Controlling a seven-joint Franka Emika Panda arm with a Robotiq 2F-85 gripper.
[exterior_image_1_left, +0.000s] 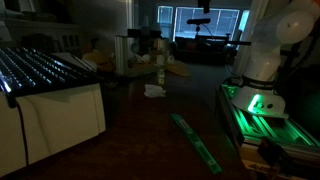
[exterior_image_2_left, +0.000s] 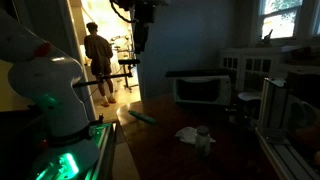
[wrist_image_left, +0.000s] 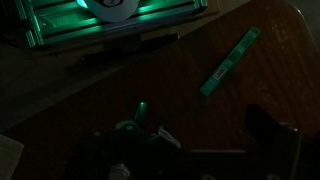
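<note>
A long, thin green strip-like object (exterior_image_1_left: 197, 145) lies flat on the dark brown table, near its edge on the robot's side. It shows again in the wrist view as a green bar (wrist_image_left: 232, 62) and in the second exterior view as a pale teal strip (exterior_image_2_left: 142, 117). High above the table hangs my gripper, well apart from the strip. Its dark fingers (wrist_image_left: 272, 140) appear spread at the bottom of the wrist view, and nothing shows held between them. The scene is dim, so finger detail is hard to make out.
A crumpled white cloth or paper (exterior_image_2_left: 187, 135) lies beside a small clear jar (exterior_image_2_left: 203, 140). The pale toaster-oven-like box (exterior_image_1_left: 55, 125) stands along one side with a dark rack on top. Shelving and clutter (exterior_image_1_left: 145, 45) stand behind.
</note>
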